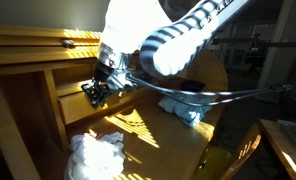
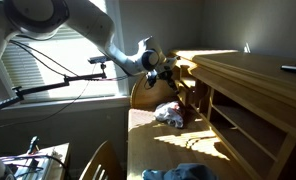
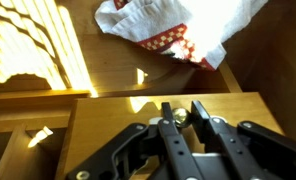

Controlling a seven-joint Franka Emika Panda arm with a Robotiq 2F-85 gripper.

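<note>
In the wrist view a small round knob (image 3: 181, 117) sits between the fingertips of my gripper, whose fingers are shut on it. The knob belongs to a light wooden drawer front (image 3: 108, 122), which fills the lower part of that view. From the first exterior view, the dark gripper (image 1: 99, 92) is up against the drawer (image 1: 74, 106) in the wooden desk unit, hiding the knob. The far gripper (image 2: 168, 74) is small and shadowed in the second exterior view. How far the drawer stands out is hard to tell.
A white cloth with a red checked part (image 3: 173, 38) lies on the desktop close to the drawer. Further along the desktop is a bluish cloth (image 1: 186, 108). Open shelf compartments (image 2: 243, 125) line the desk's back. Bright sun stripes cross the bare wood.
</note>
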